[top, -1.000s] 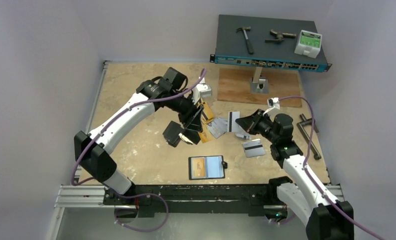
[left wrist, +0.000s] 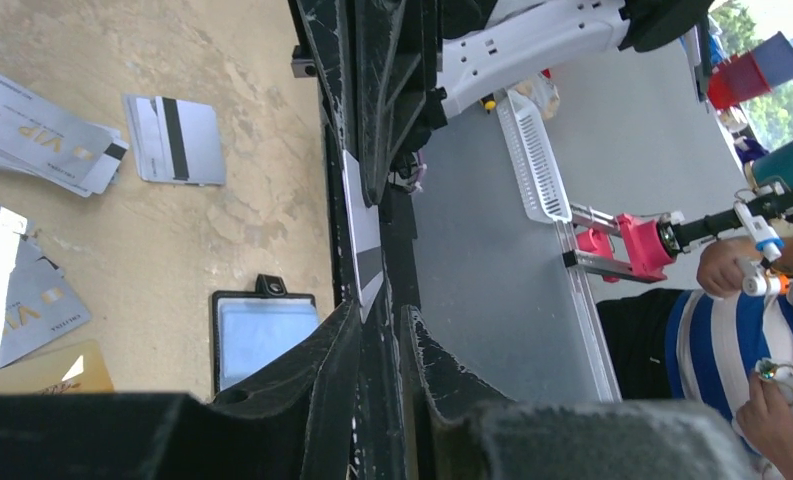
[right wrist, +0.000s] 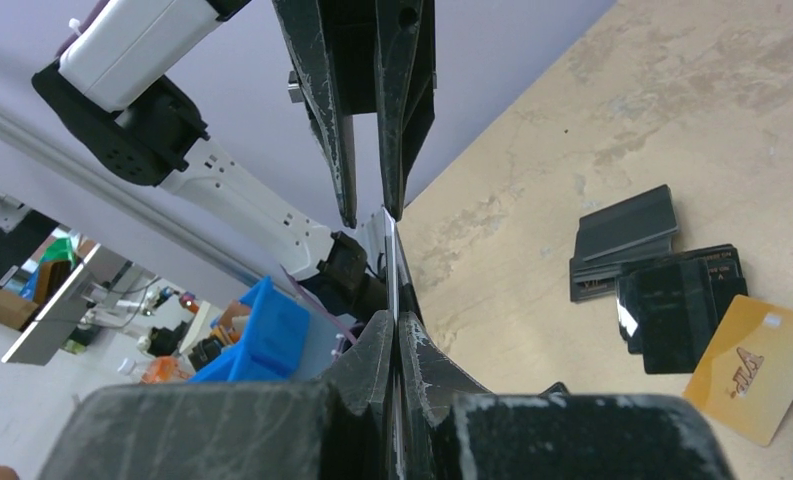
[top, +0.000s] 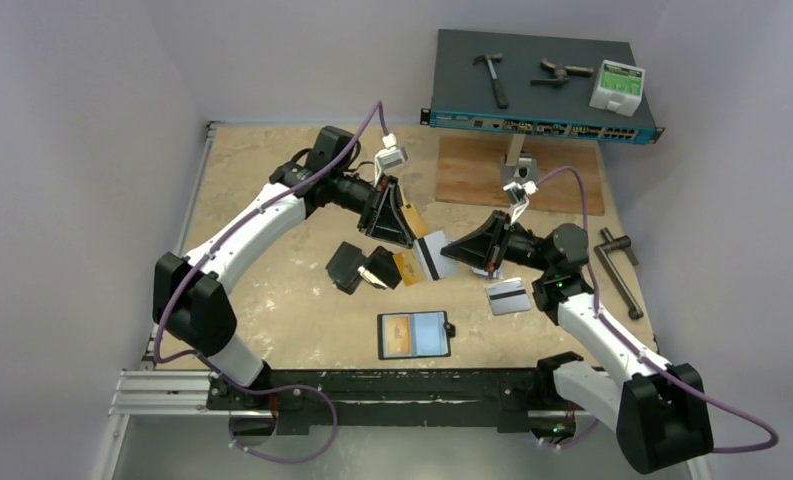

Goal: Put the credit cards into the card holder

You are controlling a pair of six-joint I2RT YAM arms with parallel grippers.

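Observation:
A silver card with a black stripe [top: 434,255] is held in the air by my right gripper [top: 448,249], shut on one end of it. In the right wrist view, that card [right wrist: 392,265] shows edge-on. My left gripper is part open at the card's free end, with the card's tip [left wrist: 370,285] at the mouth of the gap between its fingers; whether they touch is unclear. Below on the table lies the open card holder [top: 423,357], an orange card [top: 397,335] in its left side and a light blue right side [top: 431,333].
A striped silver card [top: 509,296] lies right of the holder. Black cards [right wrist: 672,305] and a gold card [right wrist: 757,365] lie on the table, and silver VIP cards [left wrist: 47,135] are spread nearby. A dark L-shaped metal piece [top: 620,270] rests at the right edge. The table's left part is clear.
My right gripper has carried the silver card leftward, the card tilting as it came. The left gripper has swung round toward the card, and the two grippers are now close together.

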